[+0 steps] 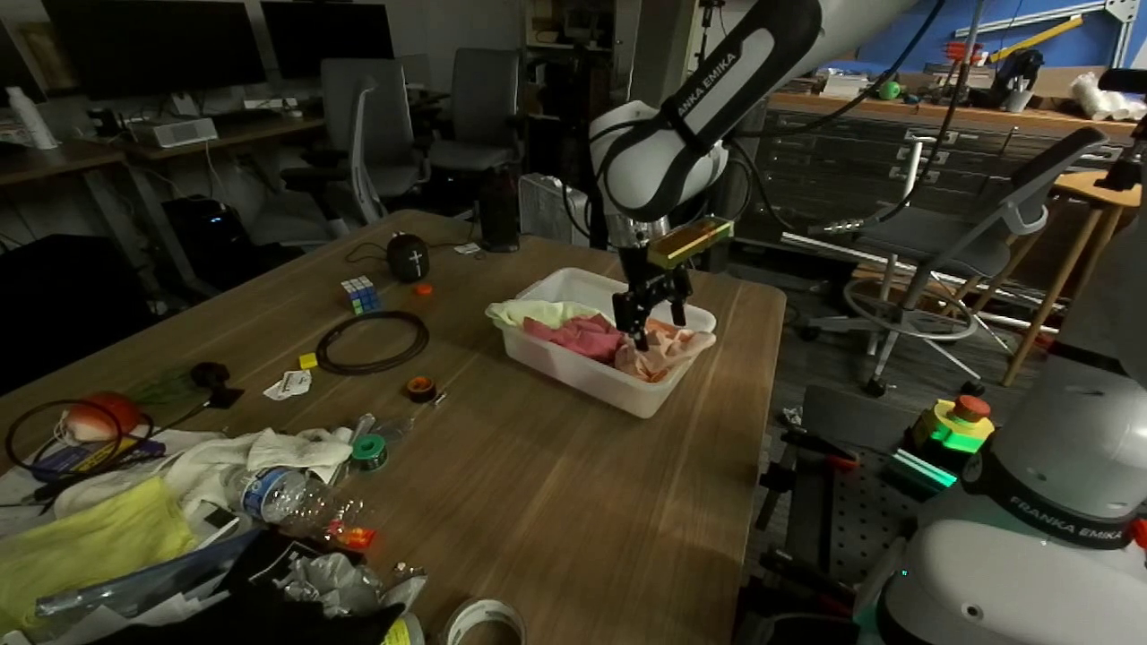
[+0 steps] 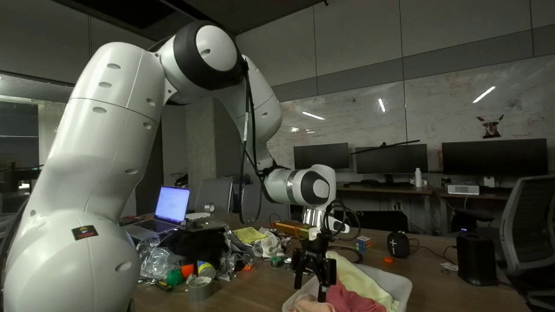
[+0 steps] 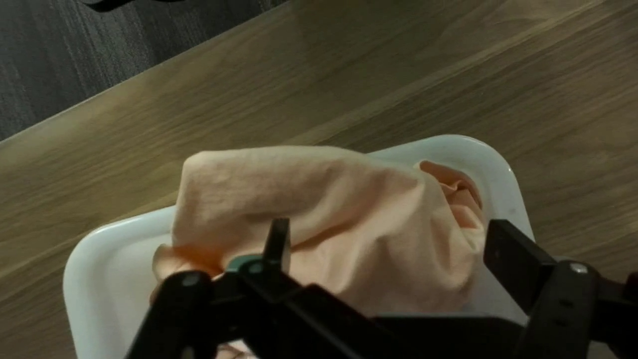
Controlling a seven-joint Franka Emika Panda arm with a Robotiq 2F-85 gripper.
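Observation:
A white bin stands near the table's right edge, holding a yellow-green cloth, a red-pink cloth and a peach cloth. My gripper hangs fingers-down over the bin, at its peach end. In the wrist view the fingers stand wide apart, with the peach cloth below and between them and not clamped. One corner of that cloth drapes over the bin's rim. Whether the fingertips touch the cloth, I cannot tell.
Bare tabletop lies in front of the bin. Clutter fills the near left, including a plastic bottle and a yellow cloth. A cable loop, puzzle cube and black speaker sit left of the bin.

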